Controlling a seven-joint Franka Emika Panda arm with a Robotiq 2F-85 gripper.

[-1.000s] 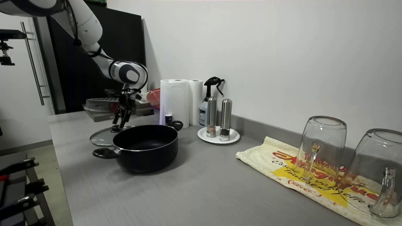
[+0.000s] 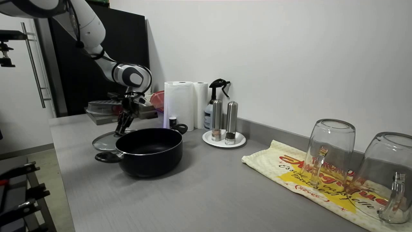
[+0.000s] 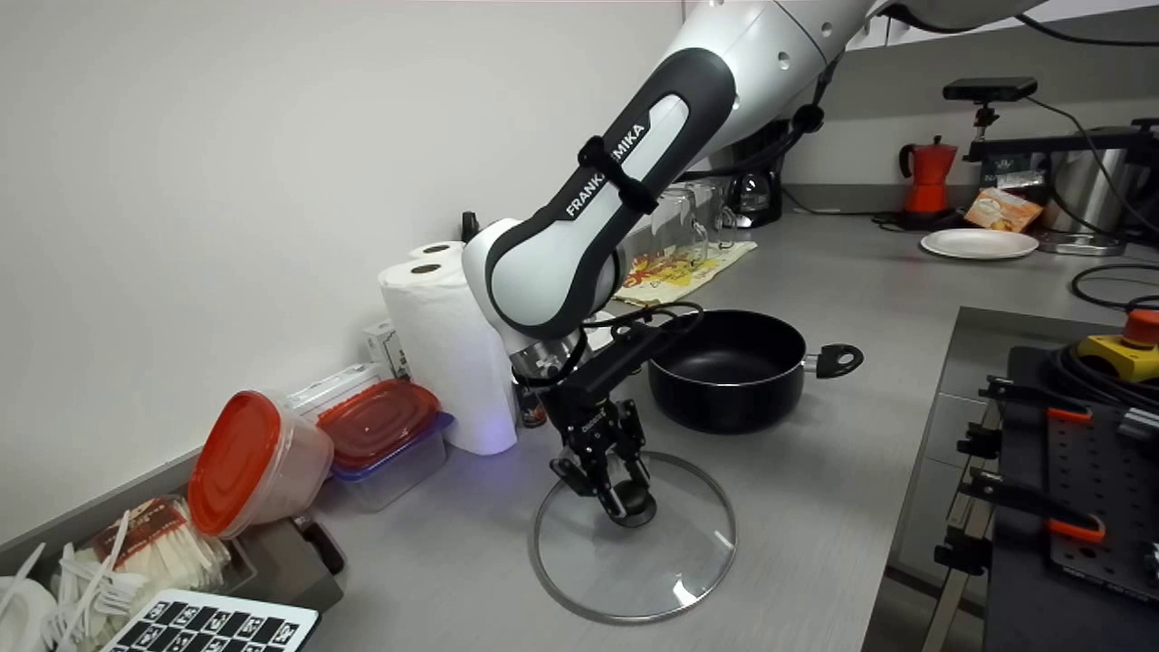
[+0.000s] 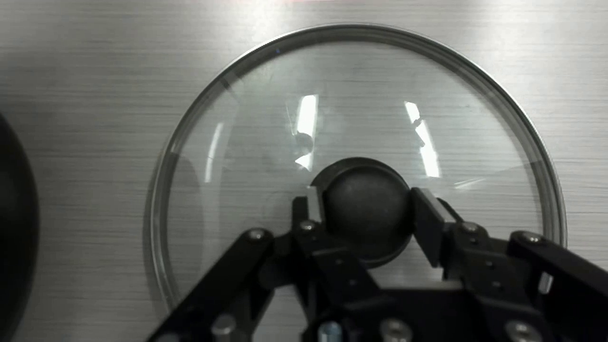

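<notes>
A glass lid (image 3: 679,554) with a metal rim lies on the grey counter, its round black knob (image 4: 367,208) facing up. My gripper is shut on that knob, one finger (image 4: 430,222) pressed to each side. From the side, the gripper (image 3: 625,500) reaches down to the knob at a slant. Beside the lid stands a black two-handled pot (image 2: 150,152), open and looking empty. In the wrist view only the pot's dark edge (image 4: 14,228) shows, at the far left.
Paper towel rolls (image 2: 179,104) and food containers (image 3: 380,435) stand along the wall. A white plate (image 2: 224,141) holds two mills. Two upturned glass mugs (image 2: 330,150) rest on a printed cloth (image 2: 270,158). The counter in front of the pot (image 2: 173,205) is free.
The gripper's fingers have closed in around the lid's knob; they were spread apart before. Lid and pot appear to be in the same places.
</notes>
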